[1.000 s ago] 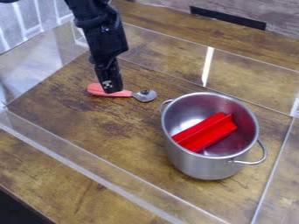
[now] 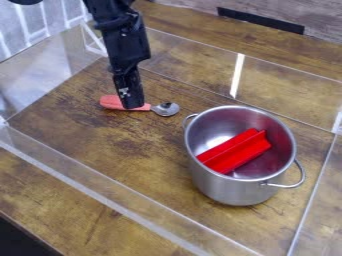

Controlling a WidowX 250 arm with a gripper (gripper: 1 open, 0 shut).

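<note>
My gripper (image 2: 131,98) hangs in the upper left over the wooden surface, shut, with nothing visible between its fingers. Just under it lies a red-handled spoon (image 2: 166,109), handle pointing left, metal head to the right; whether the fingertips touch the handle is unclear. At the lower right stands a steel pot (image 2: 241,185) with two handles, holding a red block-like object (image 2: 230,152).
Clear low walls or panels border the wooden work area (image 2: 100,170) on several sides. The front left and middle of the surface are free. A bare strip of wood runs along the back.
My gripper has shifted slightly to the right and down, over the spoon's handle. The spoon and pot look unmoved.
</note>
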